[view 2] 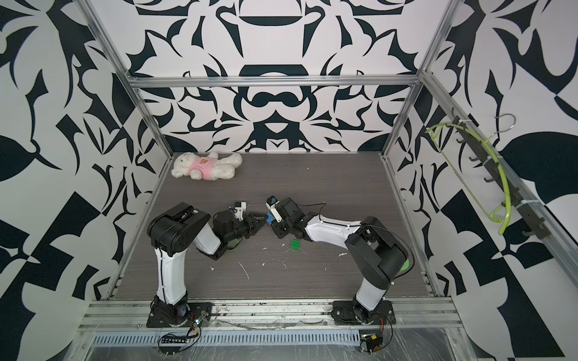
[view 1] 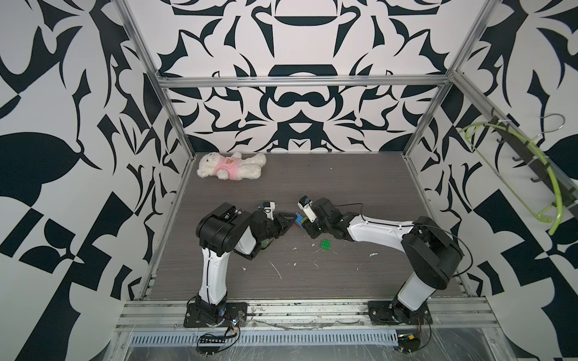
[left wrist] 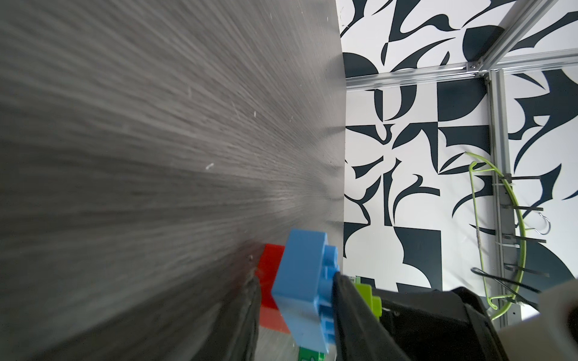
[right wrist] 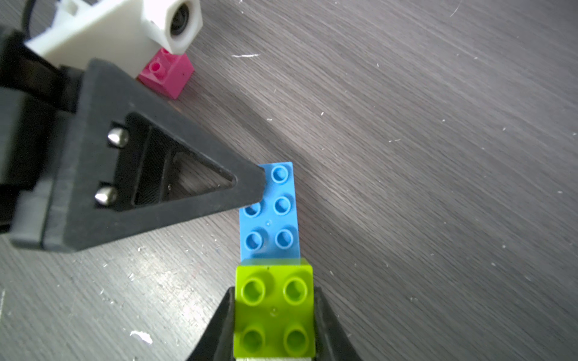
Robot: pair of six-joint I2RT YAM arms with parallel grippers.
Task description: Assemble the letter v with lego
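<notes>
A blue brick [left wrist: 301, 276] with a row of studs sits between the fingertips of my left gripper, shut on it low over the table. Held in my right gripper is a lime-green brick [right wrist: 274, 310], studs facing the camera. In the right wrist view this brick overlaps the near end of the blue brick [right wrist: 268, 210]; whether they are joined cannot be told. A red brick [left wrist: 269, 264] shows behind the blue one in the left wrist view. Both grippers meet near mid-table, the left [view 1: 293, 217] facing the right [view 1: 304, 221].
A green brick [view 1: 325, 244] lies in front of the right gripper. Under the left arm's side sits a pink brick [right wrist: 168, 75]. The teddy bear [view 1: 231, 166] rests at the back left. Small white scraps dot the table; its back right is clear.
</notes>
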